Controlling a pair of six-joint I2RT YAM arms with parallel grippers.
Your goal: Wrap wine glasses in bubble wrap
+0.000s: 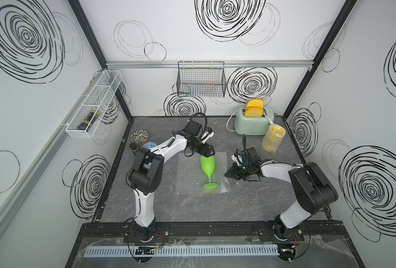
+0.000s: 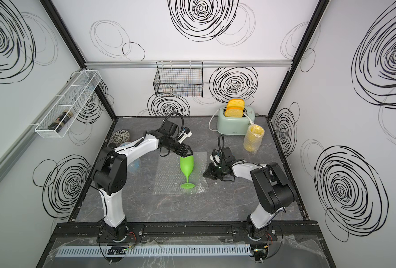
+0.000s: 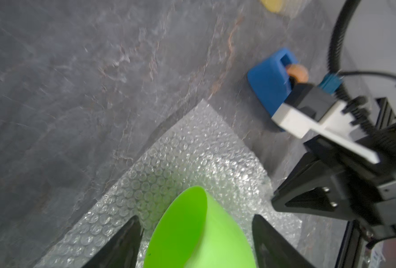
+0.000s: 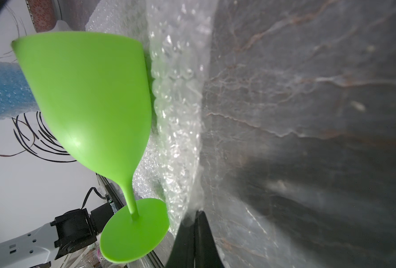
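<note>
A bright green wine glass lies on its side on a flat sheet of bubble wrap, its rim toward the back wall and its foot toward the front. At the rim end is my left gripper; in the left wrist view its blurred fingers stand apart on either side of the bowl, with small gaps showing. My right gripper is shut low at the wrap's right edge, its fingertips meeting that edge. Whether any film is pinched there I cannot tell.
A mint toaster with yellow toast stands at the back right beside a wrapped yellow item. A blue item in bubble wrap lies left of the sheet, partly behind the left arm. The table's front strip is clear.
</note>
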